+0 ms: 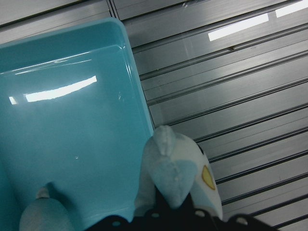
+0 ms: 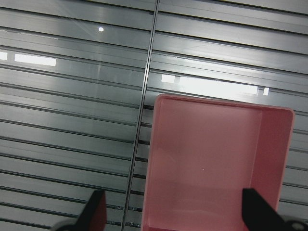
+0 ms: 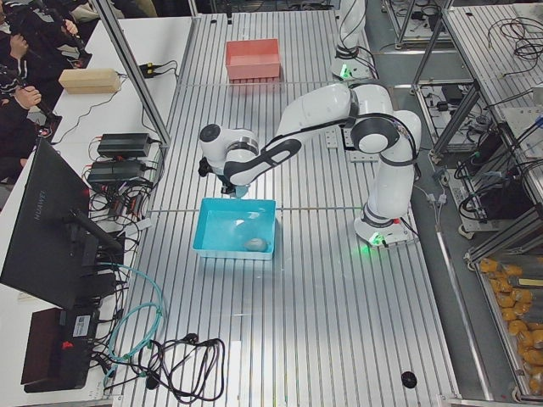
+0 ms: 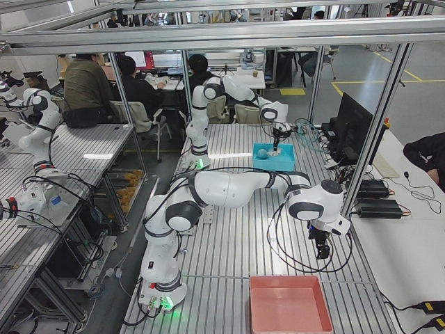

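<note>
My left gripper is shut on a light blue and white plush toy with a yellow patch, held over the edge of the blue bin. A second light blue plush lies inside that bin, also visible in the left camera view. My right gripper hangs above and just behind the pink bin; in the right wrist view its fingers stand apart with nothing between them.
A monitor, power boxes and cables line one side of the slatted table. Loose black cables lie on the table. The slats around both bins are otherwise mostly clear.
</note>
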